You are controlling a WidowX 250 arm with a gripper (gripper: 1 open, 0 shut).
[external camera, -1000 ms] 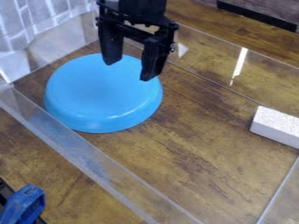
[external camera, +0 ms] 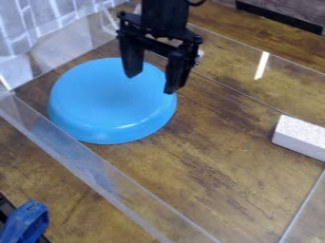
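Observation:
My black gripper hangs at the top centre over the back rim of a large blue disc, which lies flat on the wooden table. Its two fingers stand apart, pointing down, with nothing visible held between them.
A white block lies at the right edge of the wooden table. A blue object sits at the lower left, beyond a clear border strip. The middle and lower right of the table are clear.
My gripper has shifted slightly down and to the right in the view, away from the middle of the blue disc. The other objects have not visibly moved.

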